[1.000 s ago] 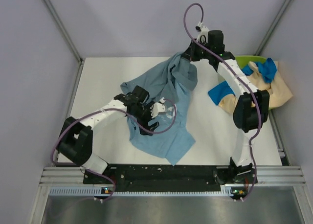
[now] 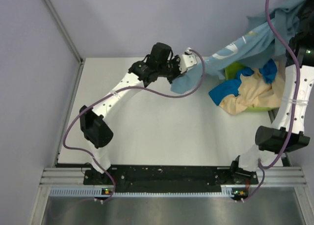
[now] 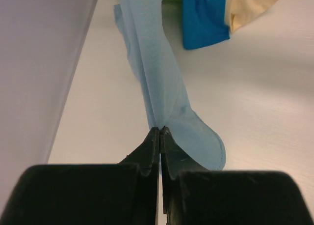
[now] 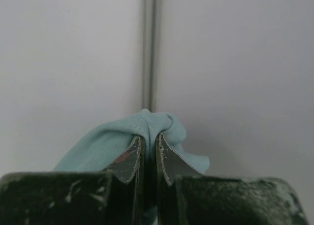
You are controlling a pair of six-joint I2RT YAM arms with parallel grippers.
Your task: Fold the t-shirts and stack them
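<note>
A light blue T-shirt (image 2: pixel 228 53) with white print stretches in the air from my left gripper (image 2: pixel 174 72) at mid-table to the upper right corner. In the left wrist view the shirt (image 3: pixel 157 72) runs from the shut fingertips of my left gripper, its loose end flaring past them. My right gripper is shut on a bunched part of the shirt (image 4: pixel 108 141); in the top view it is at the upper right edge, mostly out of frame.
A green bin (image 2: pixel 255 108) holding blue and beige cloths (image 2: pixel 248 92) stands at the right, under the raised shirt. The white tabletop (image 2: pixel 137 126) is clear in the middle and left.
My right gripper has moved up and right to the corner, pulling the shirt off the middle of the table. My left gripper has risen and moved up and right with the shirt's end.
</note>
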